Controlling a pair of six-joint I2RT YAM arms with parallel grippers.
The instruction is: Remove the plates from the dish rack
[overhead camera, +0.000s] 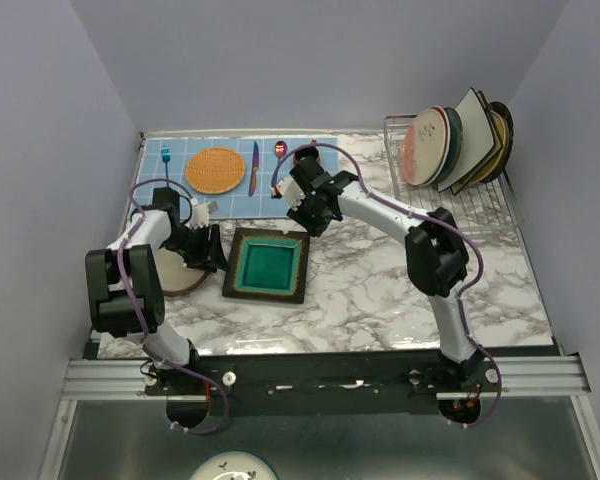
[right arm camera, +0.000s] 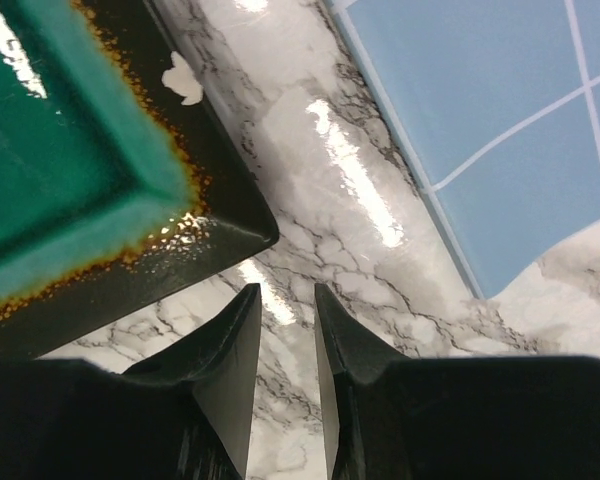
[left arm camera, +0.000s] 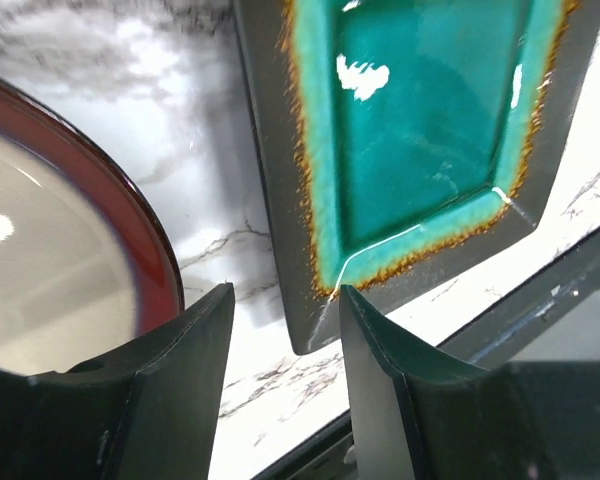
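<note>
A square green plate with a dark rim lies flat on the marble counter in front of the blue mat. My left gripper is part open by the plate's left edge, nothing held between its fingers. Close by its left finger, a round beige plate with a brown rim rests on the counter, partly covered by the arm in the top view. Just off the square plate's far right corner, my right gripper stands slightly open and empty. Several plates stand upright in the wire dish rack at the back right.
On the blue mat lie an orange round mat, a knife, a blue fork and a red spoon. Right of the square plate, the marble counter is bare.
</note>
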